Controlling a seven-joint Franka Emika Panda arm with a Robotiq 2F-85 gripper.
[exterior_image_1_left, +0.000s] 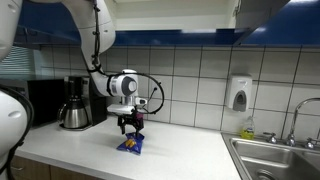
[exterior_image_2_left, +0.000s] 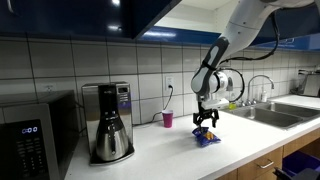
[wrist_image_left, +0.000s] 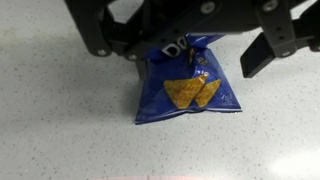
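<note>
A blue chip bag (exterior_image_1_left: 131, 143) with orange chips printed on it lies on the white counter. In the wrist view the chip bag (wrist_image_left: 188, 88) shows below the gripper, its upper part hidden behind the gripper's dark body. My gripper (exterior_image_1_left: 130, 127) hangs pointing down just above the bag, its fingers apart. Exterior view 2 has the gripper (exterior_image_2_left: 206, 128) close over the bag (exterior_image_2_left: 209, 148); whether the fingers touch it I cannot tell. Nothing shows held between them.
A coffee maker with a steel carafe (exterior_image_2_left: 111, 135) stands beside a black microwave (exterior_image_2_left: 28, 153). A magenta cup (exterior_image_2_left: 168, 119) sits by the wall. The sink (exterior_image_1_left: 275, 160) is at the far end. Much of the counter (exterior_image_1_left: 185, 150) is bare.
</note>
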